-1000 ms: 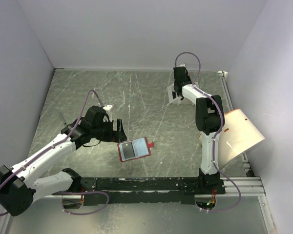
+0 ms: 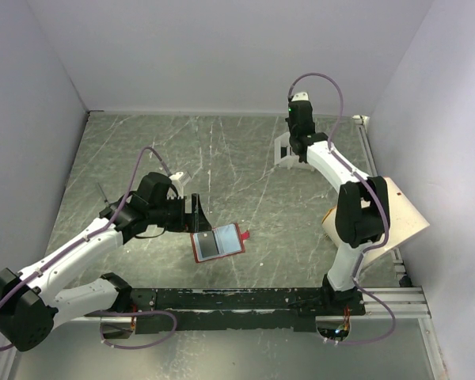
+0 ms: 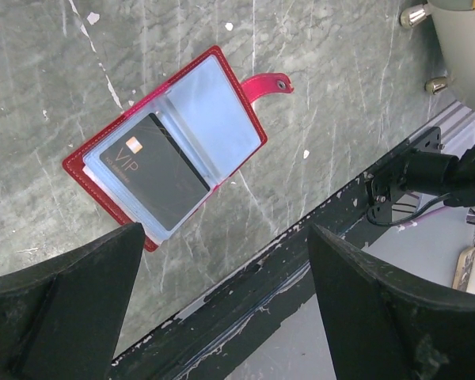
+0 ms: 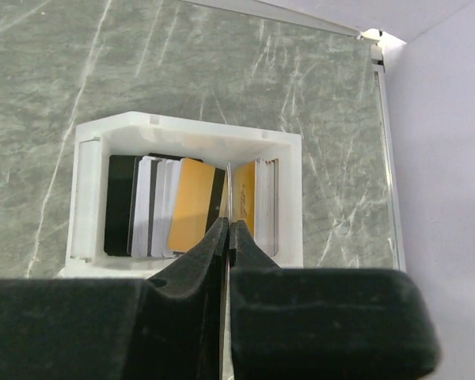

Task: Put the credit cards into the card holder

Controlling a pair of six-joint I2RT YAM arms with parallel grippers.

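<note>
A red card holder (image 3: pixel 214 111) lies open on the table, a black VIP card (image 3: pixel 154 174) in its left sleeve and the other sleeve clear. My left gripper stands open above it. At the back right, my right gripper is shut over a white box (image 4: pixel 95 198) of cards, among them yellow ones (image 4: pixel 190 206) and dark ones. A thin upright edge rises between its fingertips, apparently a card seen edge-on.
The marble table (image 2: pixel 237 174) is clear in the middle. A cream board (image 2: pixel 396 222) lies at the right side. Walls bound the back and both sides.
My right arm has risen and shifted slightly right and up in the top view over the white box. The left arm and card holder are unmoved.
</note>
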